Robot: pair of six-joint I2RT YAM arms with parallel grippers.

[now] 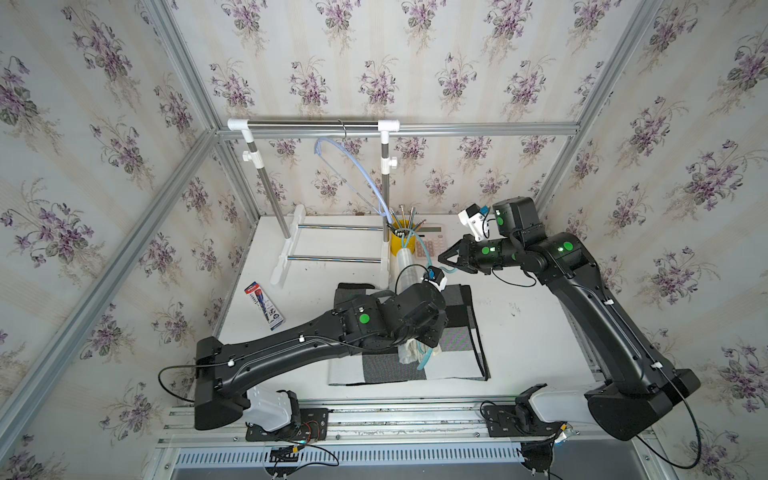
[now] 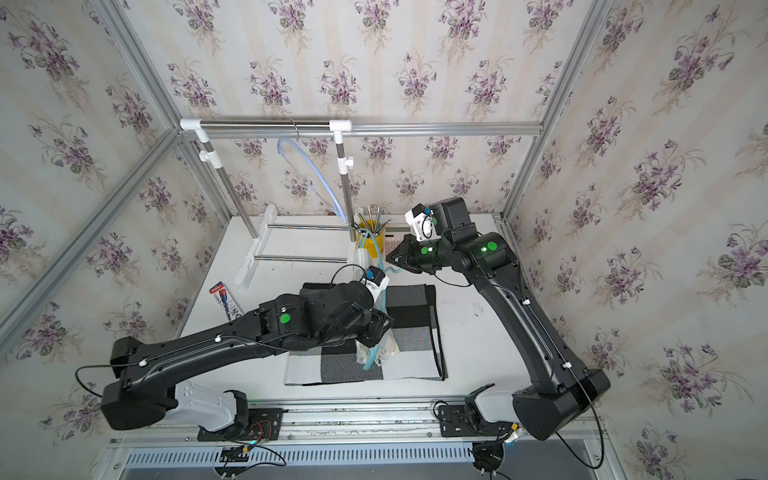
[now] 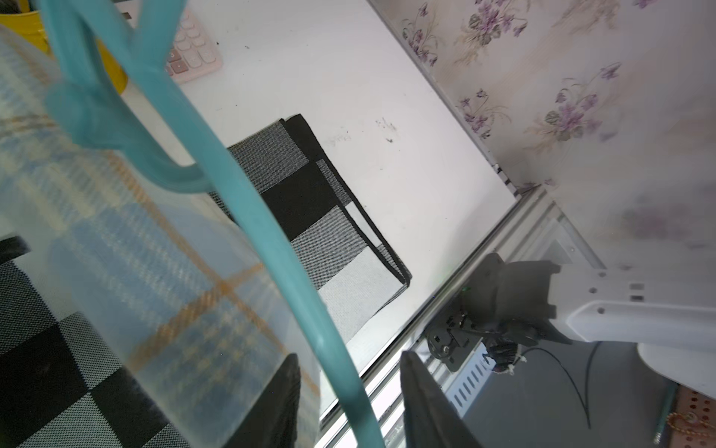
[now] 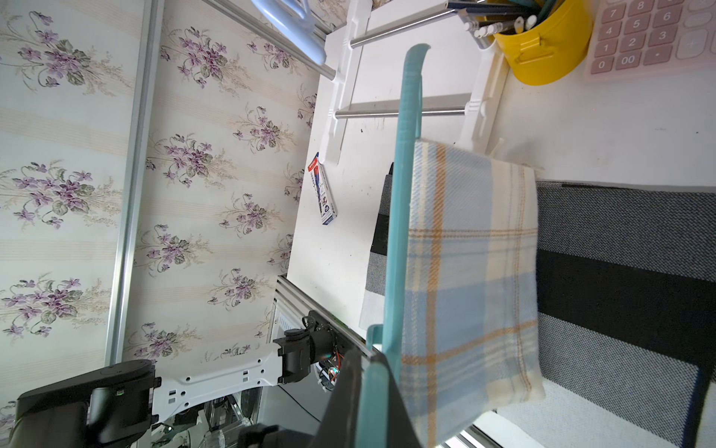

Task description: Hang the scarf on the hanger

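Note:
The teal hanger (image 3: 261, 224) slants through the left wrist view, with the pale plaid scarf (image 3: 186, 291) hanging beside it. My left gripper stands open, its two fingers on either side of the hanger's lower end, with gaps showing. In the right wrist view my right gripper is shut on the hanger near its small hook part. There the scarf (image 4: 470, 291) hangs along the teal hanger (image 4: 402, 209); how it is folded over the bar is hidden. From the top left, my left arm covers most of the scarf.
A blue hanger (image 1: 356, 172) hangs from the rack's rail (image 1: 312, 126). The yellow pen cup (image 4: 544, 44) and pink calculator (image 4: 656, 37) stand behind the scarf. A checkered cloth (image 2: 412, 340) lies beneath. Table at right is clear.

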